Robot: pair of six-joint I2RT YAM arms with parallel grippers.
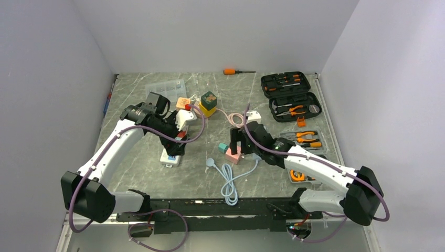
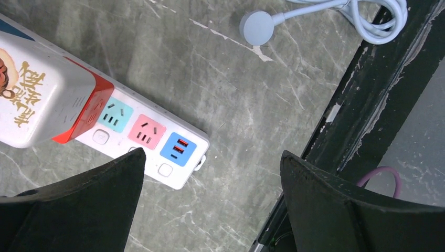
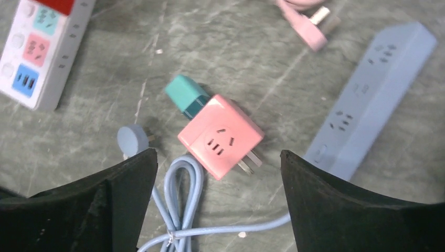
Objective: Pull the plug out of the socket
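A pink plug block (image 3: pixel 220 136) with socket holes on top lies on the table, its metal prongs bare and pointing toward the blue-grey power strip (image 3: pixel 362 100). A small teal block (image 3: pixel 187 94) sits against its far-left corner; whether the two are joined I cannot tell. My right gripper hangs over the pink block, fingers spread wide, gripping nothing. Open and empty, my left gripper is above the end of the white power strip (image 2: pixel 141 126), where teal, pink and blue outlets show.
A coiled light-blue cable (image 1: pixel 229 184) with a round plug (image 2: pixel 257 28) lies in front of the pink block. Behind are a pink cord (image 1: pixel 236 119) and a stacked cube (image 1: pixel 208 101). Open tool cases (image 1: pixel 291 97) take up the right side. Between the arms the table is mostly bare.
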